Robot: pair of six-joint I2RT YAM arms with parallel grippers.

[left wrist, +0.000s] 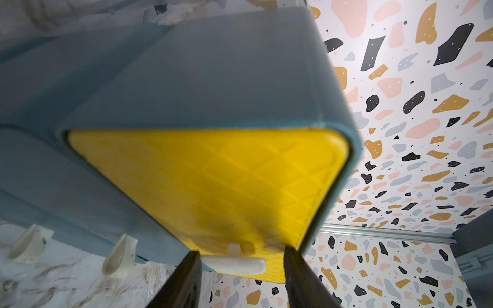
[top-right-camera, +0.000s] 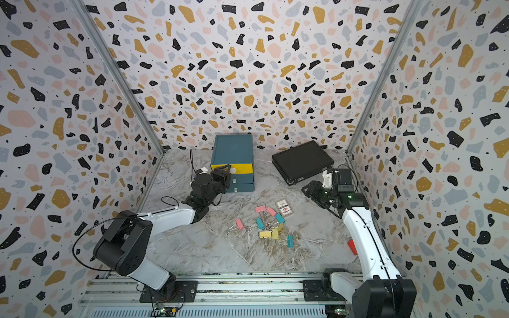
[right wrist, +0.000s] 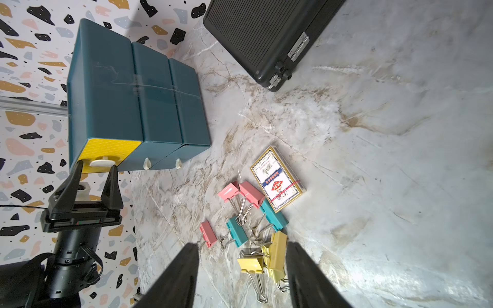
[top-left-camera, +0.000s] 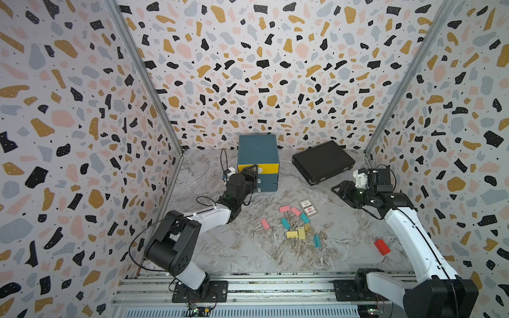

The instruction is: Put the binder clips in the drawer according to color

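Note:
A blue-grey drawer unit stands at the back with its yellow top drawer shut. My left gripper is at that drawer, fingers apart on either side of its white handle; contact is unclear. Pink clips, teal clips and yellow clips lie loosely on the marble table in front of the unit. My right gripper hangs over the table's right side, fingers apart, with nothing held.
A black case lies at the back right. A card box is beside the clips, and a red object is at the right front. The table's left part is clear.

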